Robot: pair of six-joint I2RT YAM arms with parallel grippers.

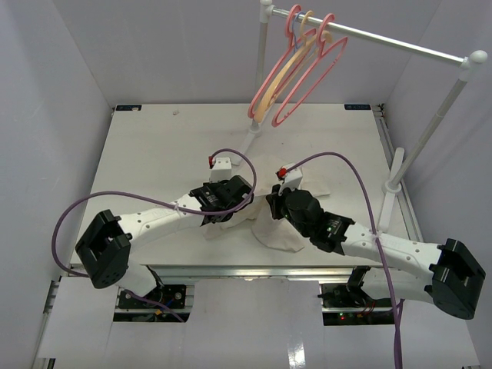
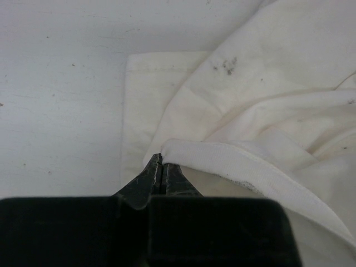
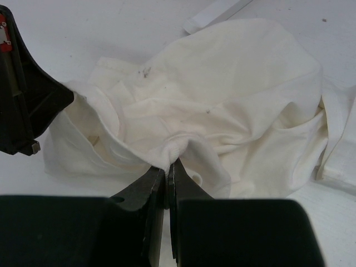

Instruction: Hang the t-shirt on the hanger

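The white t shirt (image 1: 280,234) lies crumpled on the table beneath both arms, with dark smudges on its fabric. My left gripper is shut on a folded strip of the shirt's edge, seen in the left wrist view. My right gripper is shut on another part of the same raised edge, to the right of the left one in the top view. The shirt edge stretches between the two grippers. Several hangers (image 1: 273,88), pink and wooden among them, hang on the white rack above the back of the table.
The rack's rail (image 1: 392,41) spans the back right, on posts with feet on the table (image 1: 146,146). A white foot bar (image 3: 217,14) lies just behind the shirt. The table's left and back left are clear. Purple cables arch over both arms.
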